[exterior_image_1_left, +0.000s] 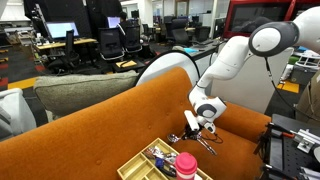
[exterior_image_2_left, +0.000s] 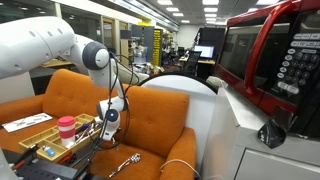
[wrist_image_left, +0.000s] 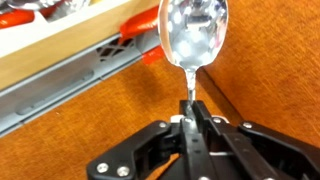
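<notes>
In the wrist view a shiny metal spoon (wrist_image_left: 193, 35) points away from me, its handle pinched where my gripper is shut on it. The bowl of the spoon hangs near the edge of the wooden tray (wrist_image_left: 95, 28). In exterior view 1 my gripper (exterior_image_1_left: 192, 128) is low over the orange couch seat, just right of the tray (exterior_image_1_left: 135, 168). The spoon's shiny bowl is visible beside my gripper there. Several utensils lie inside the tray.
A red-and-white cup (exterior_image_1_left: 186, 166) stands at the tray's near side. Another metal utensil (exterior_image_2_left: 124, 163) lies on the couch seat in exterior view 2. The couch backrest (exterior_image_1_left: 110, 112) rises behind. A metal utensil lies on the seat to the right of the tray.
</notes>
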